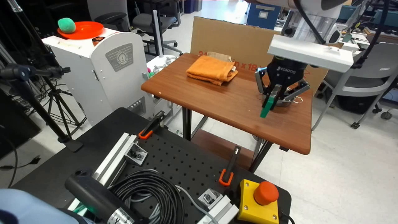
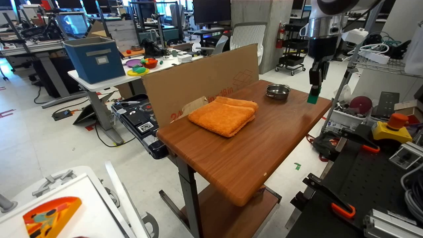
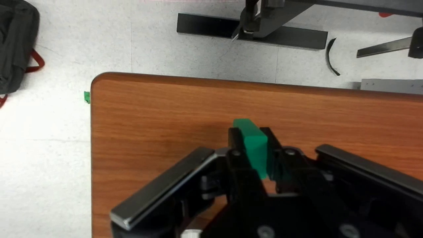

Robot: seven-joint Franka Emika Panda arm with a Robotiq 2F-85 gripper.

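Observation:
My gripper (image 1: 272,96) is shut on a green block (image 1: 266,108), which sticks out below the fingertips. In the wrist view the green block (image 3: 255,146) sits between the two dark fingers, over bare wood near the table's edge. Exterior view 2 has the block (image 2: 313,98) above the far right part of the wooden table (image 2: 222,166). A small metal pot (image 2: 278,91) with two handles stands on the table behind the gripper; in exterior view 1 the gripper partly covers the pot (image 1: 285,101).
A folded orange towel (image 2: 224,115) lies on the table's other half. A cardboard sheet (image 2: 206,81) stands upright along the back edge. Between towel and front edge the tabletop is clear. An emergency stop button (image 1: 266,193) sits on the black bench nearby.

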